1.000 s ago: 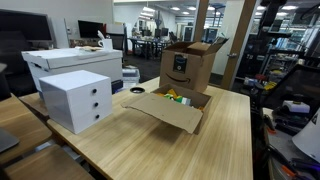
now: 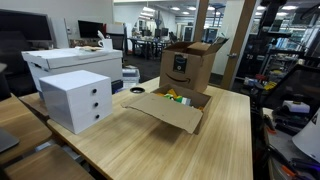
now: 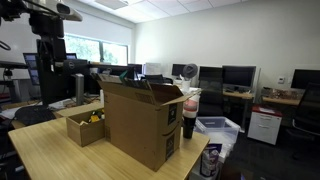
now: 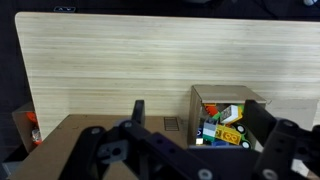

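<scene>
My gripper stands open in the wrist view, its two fingers wide apart and nothing held between them. It looks down on the wooden table (image 4: 100, 70) from above. An open cardboard box (image 4: 182, 124) lies below, with several colourful small items (image 4: 228, 120) inside, yellow, red, green and white among them. One of its flaps (image 2: 168, 110) spreads towards the front in exterior view 1. In exterior view 2 the arm hangs high at the upper left, well above the table and apart from the box.
A tall cardboard box (image 2: 186, 68) with raised flaps stands behind the low one. White drawers (image 2: 78, 100) and a large white box (image 2: 75, 63) occupy the table's left side. A black ring-shaped item (image 2: 137, 90) lies near the back. The table's front right is bare.
</scene>
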